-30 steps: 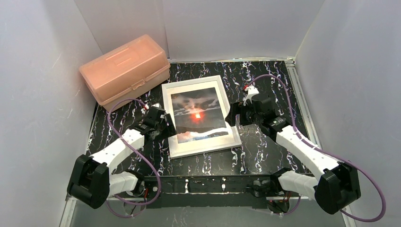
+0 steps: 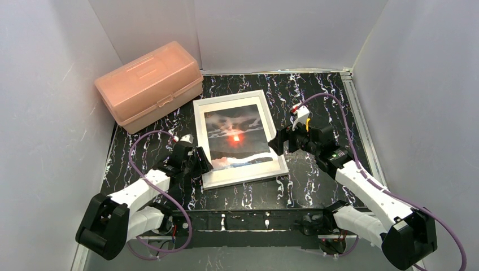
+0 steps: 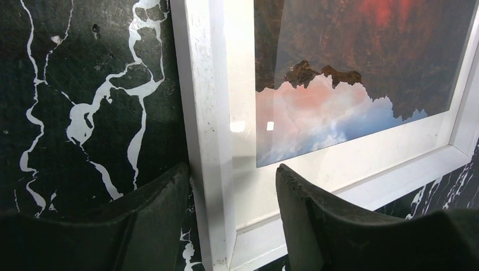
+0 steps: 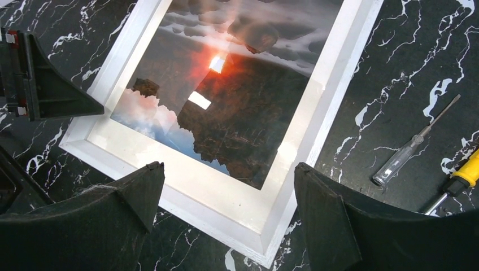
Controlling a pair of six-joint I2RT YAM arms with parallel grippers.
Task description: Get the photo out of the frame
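The white picture frame [image 2: 240,179] lies face up on the dark marble table, holding a photo [image 2: 234,132] of clouds and red sun with a cream border and reflective surface. My left gripper is low at the frame's near-left corner, fingers apart, one beside the outer edge of the left side [image 3: 206,141], the other over the cream border. Whether it touches is unclear. My right gripper is open above the frame's right part, nothing between its fingers.
A pink toolbox [image 2: 148,84] sits at the back left. A clear screwdriver [image 4: 395,164] and a yellow-handled tool [image 4: 467,172] lie right of the frame. Grey walls bound the table at back and sides.
My left gripper has moved down toward the frame's near-left corner over the last second. The right arm has shifted slightly. The frame has not visibly moved.
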